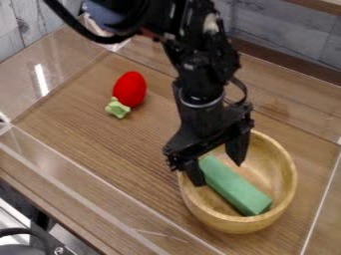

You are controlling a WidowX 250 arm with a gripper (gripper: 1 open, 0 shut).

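Observation:
My black gripper (210,157) is open and low over the left part of a yellow bowl (273,199), its fingers spread. Inside the bowl a green oblong block (242,194) lies diagonally, its upper end near or under my left finger. Whether the fingers touch it I cannot tell.
A red oval object (128,86) and a small light-green piece (118,107) lie on the wooden table (94,169) at upper left. The left and lower-left table is clear. A black cable shows at the bottom-left corner.

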